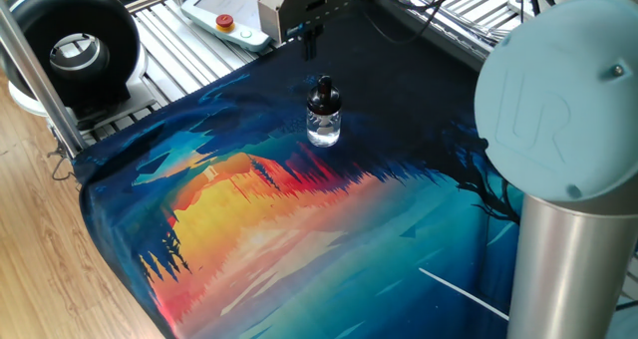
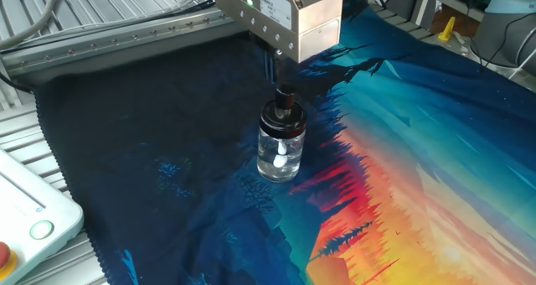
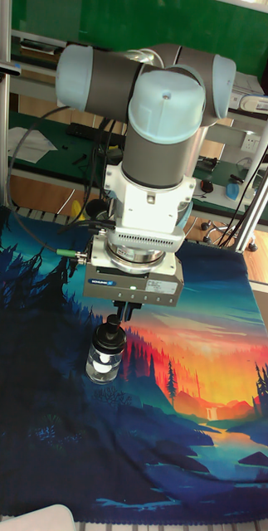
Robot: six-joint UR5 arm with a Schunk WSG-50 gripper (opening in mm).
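Observation:
A clear glass bottle (image 1: 324,127) with a black collar and a black knob on top stands upright on the printed cloth (image 1: 329,209). White shapes show on or in its glass body (image 2: 280,155) in the second exterior view. My gripper (image 1: 310,50) hangs above and behind the bottle in the first exterior view, its dark fingertips apart from the knob. In the third view the gripper (image 3: 125,311) overlaps the bottle's top (image 3: 109,334). The fingers look narrow and close together; whether a gap lies between them is too small to tell.
A teach pendant with a red stop button (image 1: 225,23) lies at the back left. A round black object (image 1: 75,55) stands at the left edge. Loose cables (image 1: 424,5) run behind the cloth. Around the bottle the cloth is clear.

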